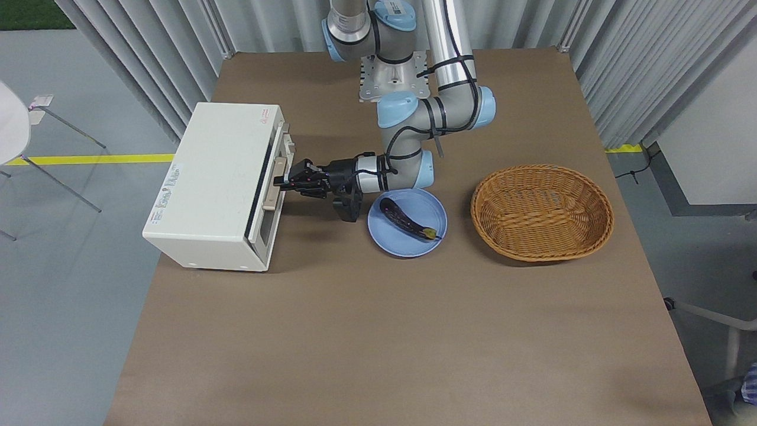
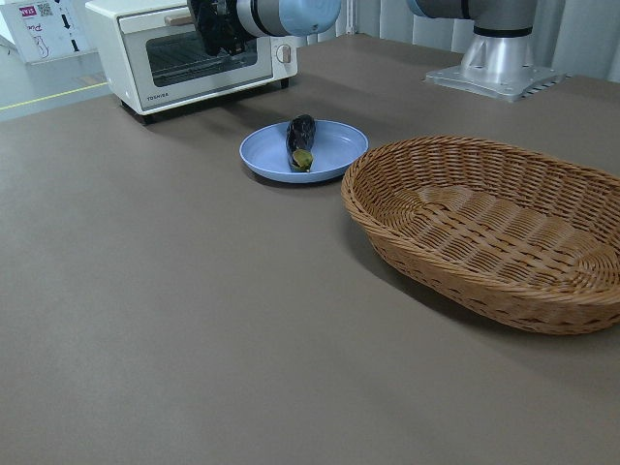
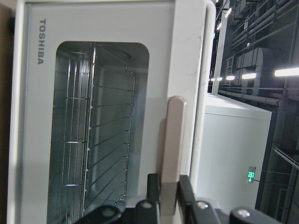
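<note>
The white toaster oven (image 1: 210, 181) stands on the left of the table. My gripper is shut on the oven door's pale handle (image 3: 173, 135), and a dark gap now shows at the top of the door in the front view. Behind the glass (image 3: 107, 126) a wire rack is visible. A dark eggplant (image 1: 404, 218) lies on a blue plate (image 1: 395, 242) beneath the arm, right of the oven.
An oval wicker basket (image 1: 541, 212) sits right of the plate. The table (image 1: 404, 341) is clear across its front. The arm's base (image 2: 496, 85) stands at the back.
</note>
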